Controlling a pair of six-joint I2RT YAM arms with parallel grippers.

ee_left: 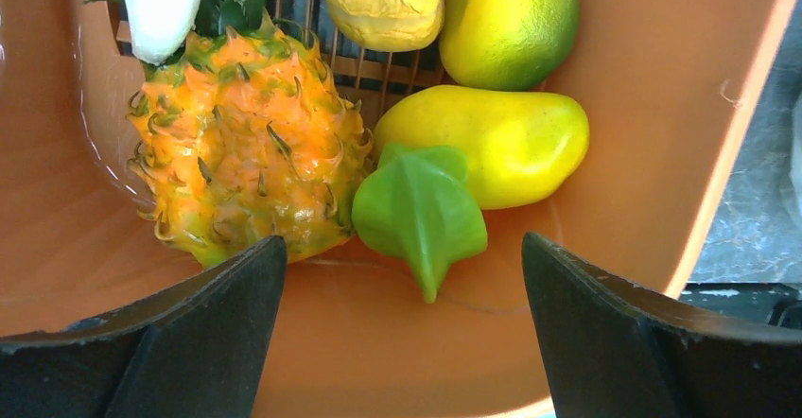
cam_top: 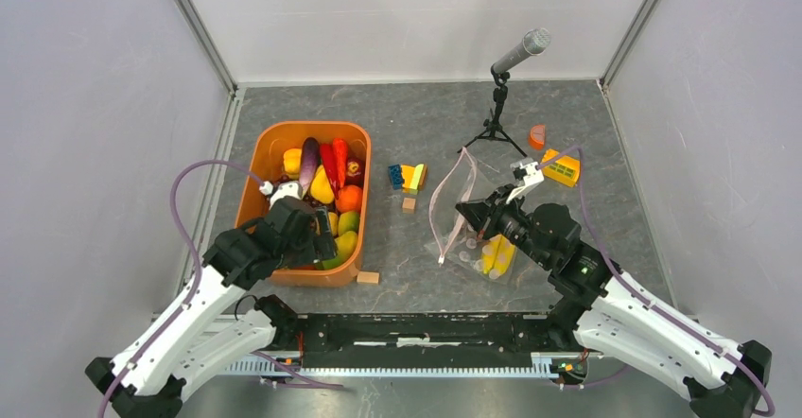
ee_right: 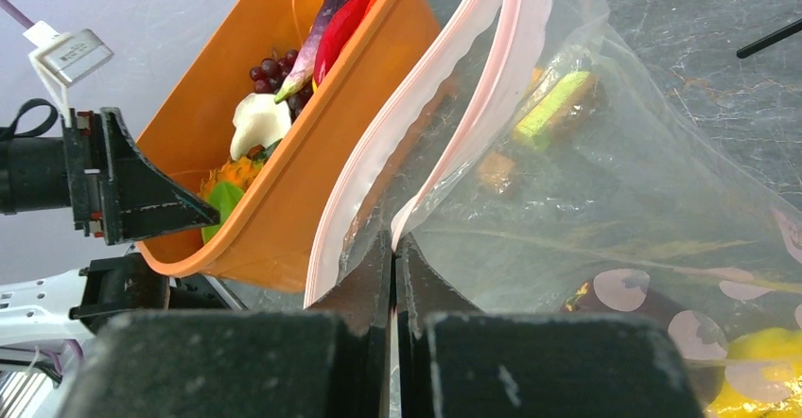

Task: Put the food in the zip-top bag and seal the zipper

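Note:
The orange bin [cam_top: 361, 153] holds assorted fruit and vegetables. My left gripper is open above a green star fruit [ee_left: 421, 212], beside a spiky orange fruit [ee_left: 241, 144] and a yellow mango [ee_left: 496, 144]; nothing is between its fingers. My right gripper is shut on the pink zipper edge of the clear bag [ee_right: 643, 200], holding it up with the top partly parted. Yellow food [cam_top: 498, 255] and a darker item lie inside the bag.
A microphone stand [cam_top: 498, 106] is at the back right, near a yellow toy [cam_top: 561, 169]. Colored blocks [cam_top: 409, 178] and wooden pieces [cam_top: 369, 277] lie between bin and bag.

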